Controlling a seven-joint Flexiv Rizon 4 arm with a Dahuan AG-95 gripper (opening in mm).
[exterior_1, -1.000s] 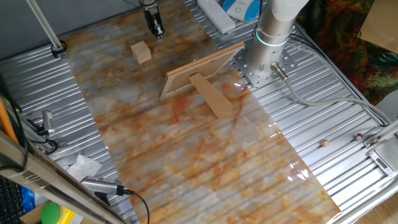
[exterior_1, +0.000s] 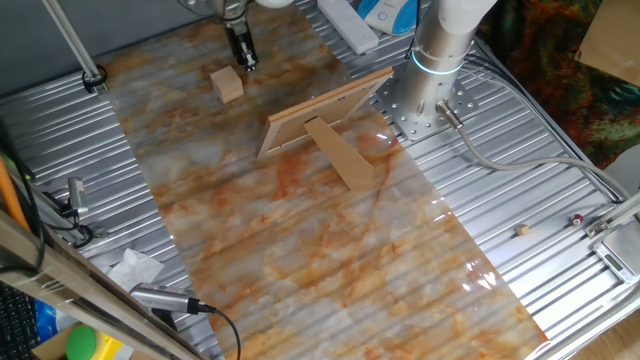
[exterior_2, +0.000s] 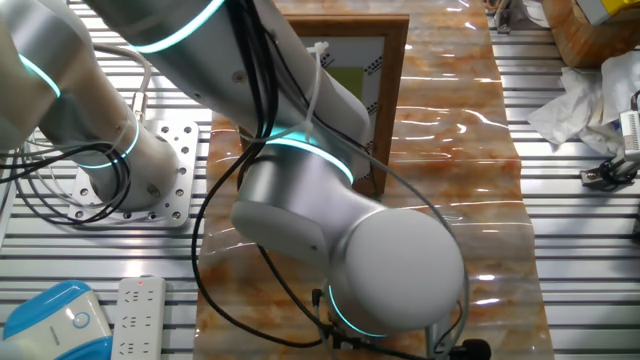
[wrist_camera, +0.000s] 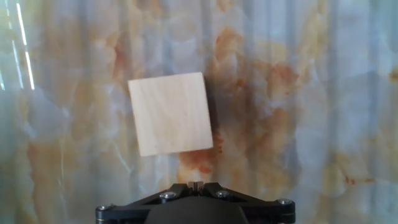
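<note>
A plain wooden block (exterior_1: 227, 85) rests on the marbled sheet, and from above it shows as a pale, slightly turned square (wrist_camera: 171, 114) in the wrist view. My gripper is shut, its fingertips together with nothing visible between them. In that view the block lies beyond the tips and a little to the left, clear of them. From the first exterior view, the black gripper (exterior_1: 250, 67) hangs to the right of the block, apart from it. The arm hides both block and fingertips in the second exterior view.
A wooden picture frame (exterior_1: 325, 106) stands propped on its back leg (exterior_1: 340, 155) near the block. Behind are a white power strip (exterior_1: 348, 25) and a blue-white box (exterior_1: 388, 14). The marbled sheet (exterior_1: 300, 270) in front of the frame is clear.
The gripper has shifted slightly down and left in the first exterior view, with more of the arm coming into sight above it. The block and the picture frame have not moved.
</note>
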